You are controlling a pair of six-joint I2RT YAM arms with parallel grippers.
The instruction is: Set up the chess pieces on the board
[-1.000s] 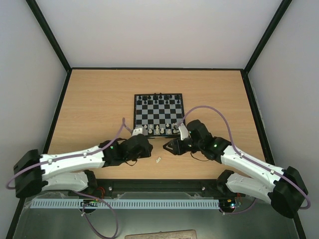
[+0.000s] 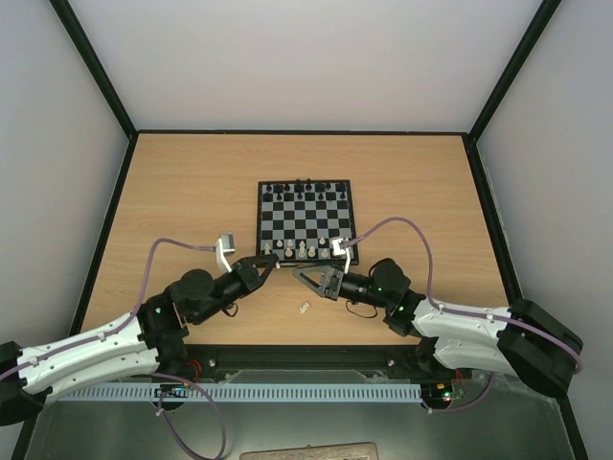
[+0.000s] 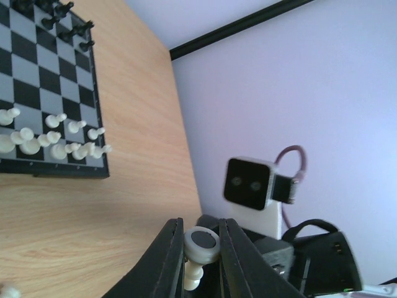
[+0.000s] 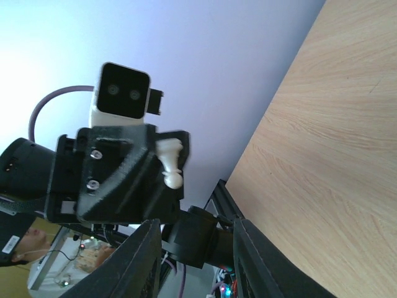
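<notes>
In the left wrist view a white chess piece (image 3: 201, 244) is pinched between the fingers of my left gripper, its round base toward the camera. The right wrist view shows that piece (image 4: 170, 162) from the side, head downward. My right gripper stands open, nothing between its fingers, facing the left one a short way off. On the chessboard (image 2: 305, 215), black pieces (image 2: 308, 187) line the far side and several white pieces (image 2: 301, 249) stand at the near side. Another white piece (image 2: 305, 307) lies on the table in front of the board.
Bare wooden tabletop (image 2: 182, 211) spreads left, right and behind the board. Both arms reach in over the front, their grippers close together near the board's front edge (image 2: 306, 264). Purple cables loop above each arm.
The left gripper has swung up from pointing down to pointing at the right one. My right gripper has shifted left and has opened wider. The board's pieces look unchanged.
</notes>
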